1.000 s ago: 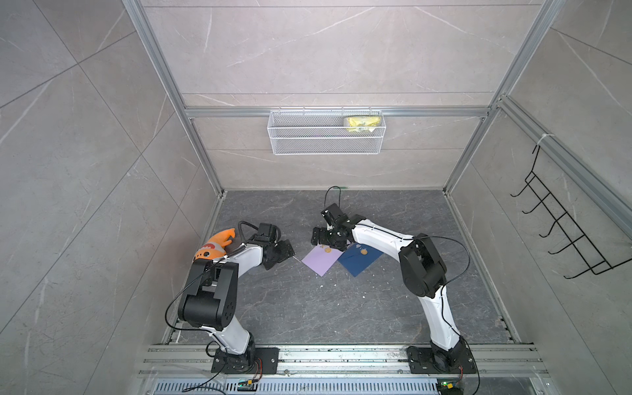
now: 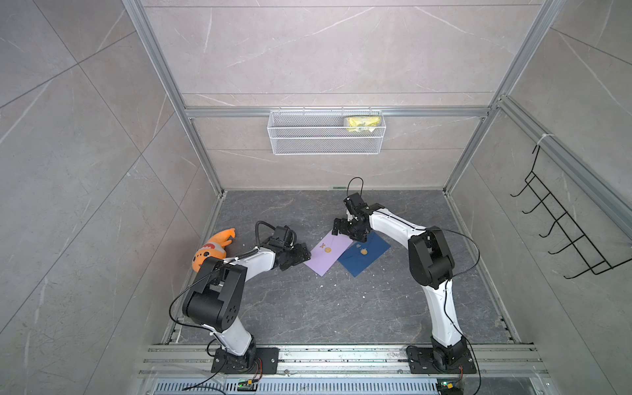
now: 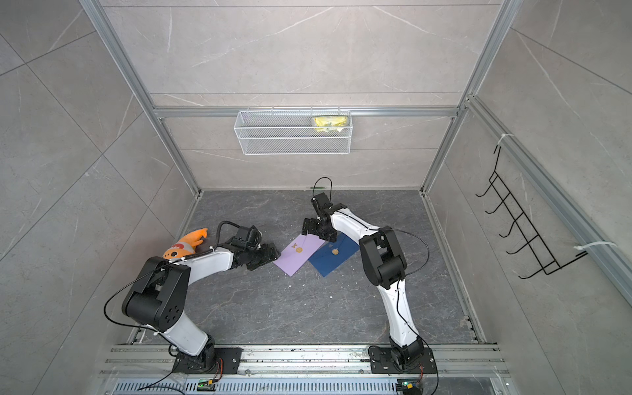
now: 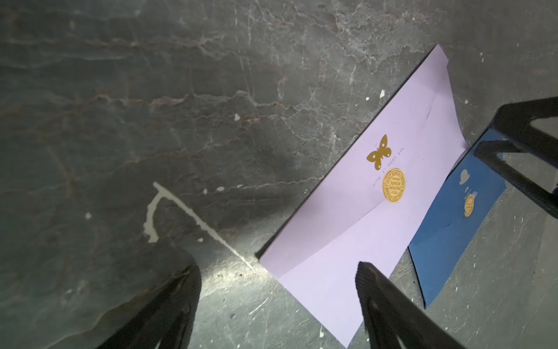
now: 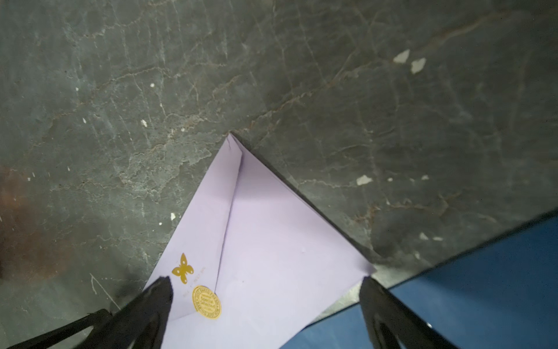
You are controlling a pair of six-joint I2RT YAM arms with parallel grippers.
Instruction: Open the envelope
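Note:
A lilac envelope [image 2: 322, 260] with a gold butterfly and round gold seal [image 4: 393, 185] lies flat on the dark floor, beside and partly over a blue envelope [image 2: 362, 260]. In the left wrist view my left gripper is apart at the fingertips, just off the lilac envelope's near-left end, holding nothing. My right gripper is open above the envelope's far end; the right wrist view shows a folded edge running from a corner toward the seal.
An orange plush toy [image 2: 210, 250] lies at the left wall. A wire basket [image 2: 326, 141] hangs on the back wall, a black hook rack [image 2: 559, 223] on the right wall. The front floor is clear.
My right gripper has moved right and toward the back, uncovering more of the lilac envelope. My left gripper has moved right, closer to that envelope.

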